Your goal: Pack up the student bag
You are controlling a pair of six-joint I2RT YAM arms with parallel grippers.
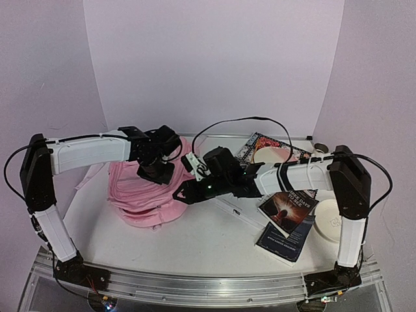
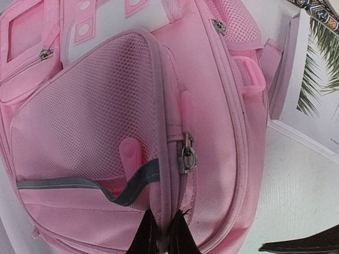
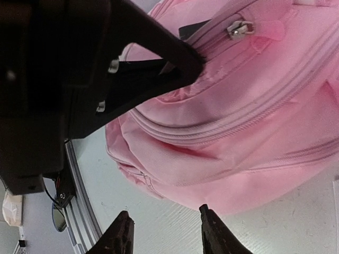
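The pink bag (image 1: pixel 156 214) lies on the left of the table. In the left wrist view its mesh pocket (image 2: pixel 100 95), grey band and a metal zip pull (image 2: pixel 187 159) show. My left gripper is shut on the raised pink edge of the bag, with the folded fabric running between its fingertips. To the bag's right, my right gripper (image 1: pixel 182 194) hovers close to its front side. In the right wrist view its two fingertips (image 3: pixel 121 233) stand apart with nothing between them. Two books, a brown-black one (image 1: pixel 289 209) and a dark blue one (image 1: pixel 286 242), lie overlapping at the right.
A patterned sheet or book (image 1: pixel 263 140) lies at the back right, partly under a pale round item (image 1: pixel 272 155). A white round lid (image 1: pixel 328 220) rests at the right edge. Bare table (image 1: pixel 195 240) stretches across the front middle.
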